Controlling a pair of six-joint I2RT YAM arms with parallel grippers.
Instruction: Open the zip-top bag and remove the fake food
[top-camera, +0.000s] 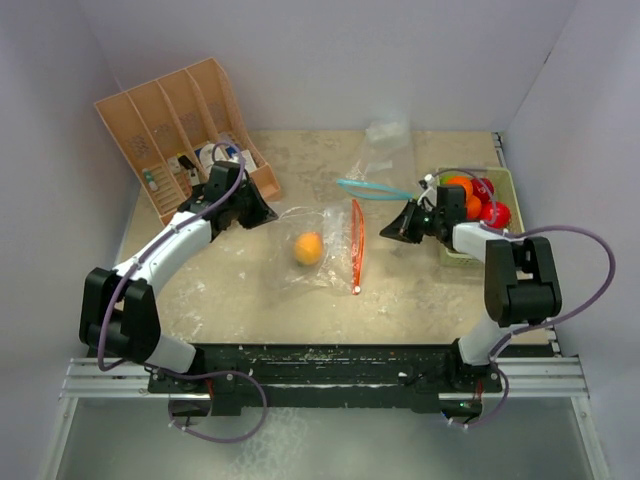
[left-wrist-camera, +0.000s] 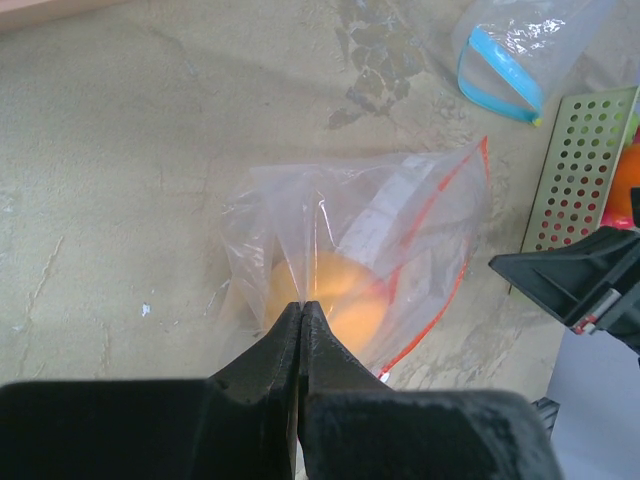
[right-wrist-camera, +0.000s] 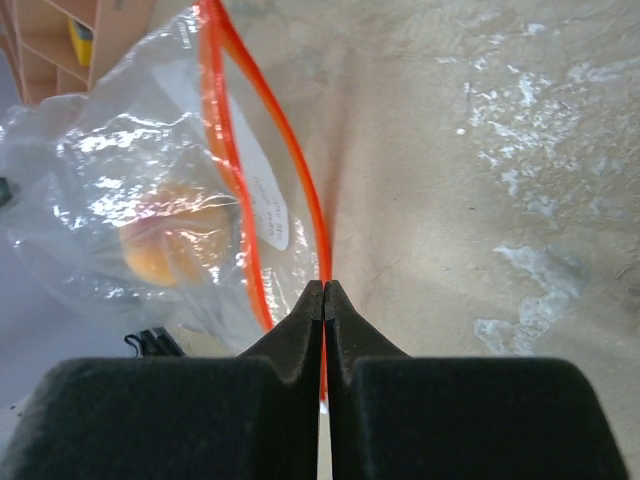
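Observation:
The clear zip bag (top-camera: 340, 268) lies mid-table, its orange-edged mouth (top-camera: 357, 245) toward the right. In the right wrist view the mouth's two orange strips (right-wrist-camera: 238, 170) stand somewhat apart. Inside rests an orange-yellow round fake food (top-camera: 308, 248), seen through the plastic. My left gripper is shut on the bag's plastic at the end opposite the mouth. Just right of the mouth, my right gripper (top-camera: 383, 236) is shut with nothing between its fingers. In the right wrist view its tips overlap the outer orange strip, which runs behind them.
A green basket (top-camera: 513, 190) with several fake fruits (top-camera: 496, 213) stands at the right, beside the right arm. Behind lies another clear bag with a blue zip (top-camera: 375, 190). A wooden compartment organizer (top-camera: 165, 115) stands back left. The front table is clear.

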